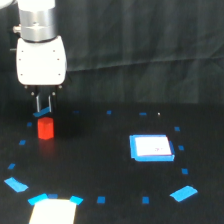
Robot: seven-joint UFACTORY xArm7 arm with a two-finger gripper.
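A red block (46,129) rests on the dark table at the left. My gripper (43,105) hangs just above and behind it in the camera view, pointing down. Its two thin fingers stand a little apart with a narrow dark gap between them, so it looks partly open. Nothing shows between the fingers, and their tips end around the height of the block's top edge in the picture. Whether they touch the block is too small to tell.
A white pad with a blue border (153,147) lies right of centre. A pale square (52,212) sits at the front left edge. Blue tape marks (183,193) dot the table, whose middle is clear. A dark curtain (140,50) hangs behind.
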